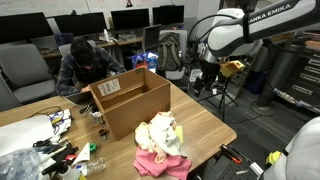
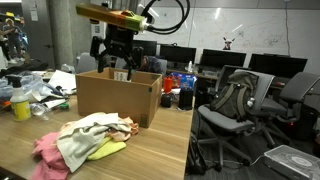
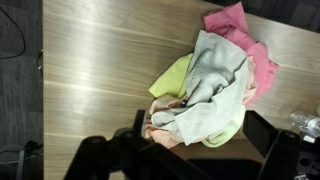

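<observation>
A heap of cloths lies on the wooden table in front of the cardboard box [image 1: 133, 105]. In the wrist view I make out a pink cloth [image 3: 264, 70], a pale grey-white cloth [image 3: 215, 85], a yellow cloth [image 3: 172, 78] and a peach cloth [image 3: 160, 128] partly under the others. My gripper is held high above the table, with its two dark fingers wide apart at the bottom of the wrist view. It is open, and nothing is between the fingers. From the side, the gripper [image 2: 115, 72] appears in front of the box, well above the cloths.
Plastic bags [image 1: 22, 165], tools and small items clutter the table's left side. A spray bottle [image 2: 20, 103] stands there too. Bare tabletop [image 3: 100, 70] lies beside the cloths. Office chairs [image 2: 230, 120] stand beyond the table, and a person [image 1: 85, 68] sits behind it.
</observation>
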